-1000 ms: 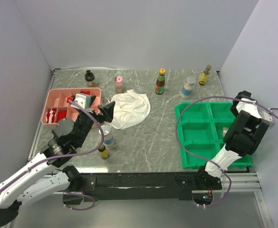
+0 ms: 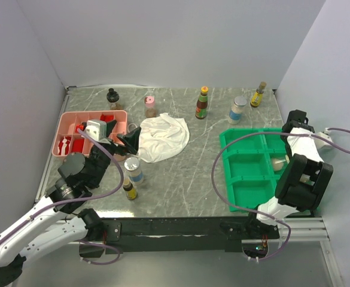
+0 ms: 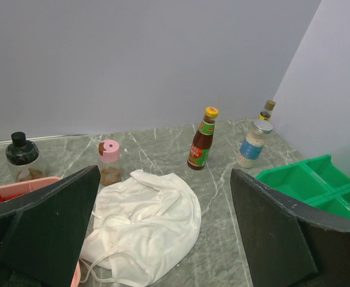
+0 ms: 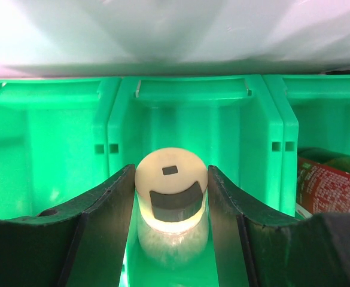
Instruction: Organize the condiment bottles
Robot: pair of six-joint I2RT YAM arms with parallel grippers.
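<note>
In the right wrist view, my right gripper is shut on the pale round cap of a small jar [image 4: 173, 242]. The jar is inside a middle compartment of the green divided tray [image 4: 189, 84]. My left gripper stands open and empty above the table's left part. Toward the back are a red sauce bottle [image 2: 201, 104], a blue-labelled jar [image 2: 237, 110] and a yellow-labelled bottle [image 2: 258, 95]. A black-capped bottle [image 2: 113, 98] and a pink-capped bottle [image 2: 149, 106] stand at back left. Near the left arm are another blue-labelled jar [image 2: 134, 170] and a small dark bottle [image 2: 129, 190].
A pink divided box [image 2: 60, 133] with red items lies at the left, beside a white cloth [image 2: 163, 139]. Another red-labelled item [image 4: 336, 188] lies in the neighbouring tray compartment. Bare tabletop spans the middle. A wall rises close to the right arm.
The right arm's wrist has shifted slightly toward the front and left, over the green tray's right side. My left arm has moved slightly to the left.
</note>
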